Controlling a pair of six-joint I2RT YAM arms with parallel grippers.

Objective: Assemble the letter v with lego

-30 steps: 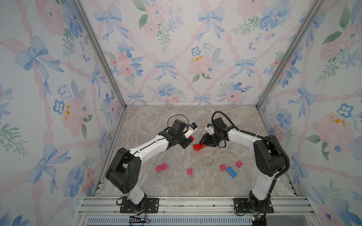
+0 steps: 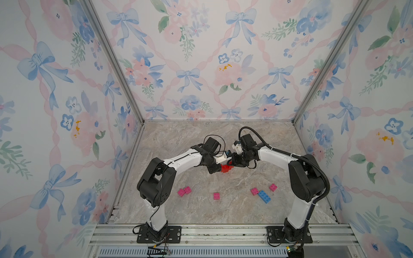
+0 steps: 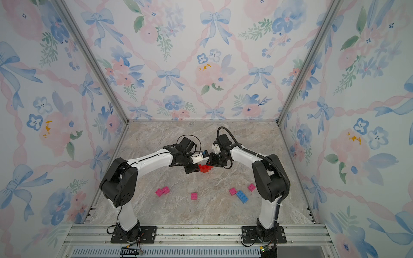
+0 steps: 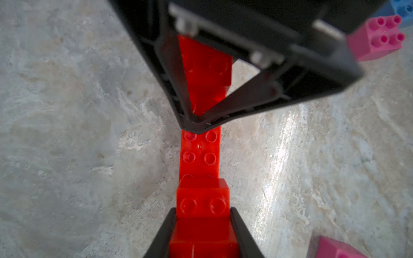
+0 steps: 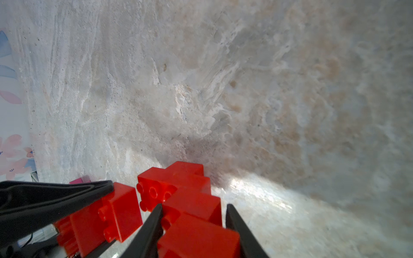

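Note:
A red brick assembly [image 2: 225, 169] sits at the centre of the table between my grippers. In the left wrist view, my left gripper is shut on a red brick [image 4: 202, 234], close over one end of a red studded piece [image 4: 199, 154]. My right gripper is shut on a red brick [image 5: 198, 240] in the right wrist view, with further red bricks [image 5: 154, 185] just beyond it. The two grippers are very close, partly hiding the assembly, so which bricks are joined is hard to tell.
Pink bricks [image 2: 216, 195] lie along the front of the table, two at the left [image 2: 187, 189], others at the right [image 2: 272, 187] near a blue brick [image 2: 264, 196]. The back and sides of the table are clear, inside patterned walls.
Over the last second my left gripper has moved right and a little down toward the red assembly with its brick. My right arm has shifted only slightly.

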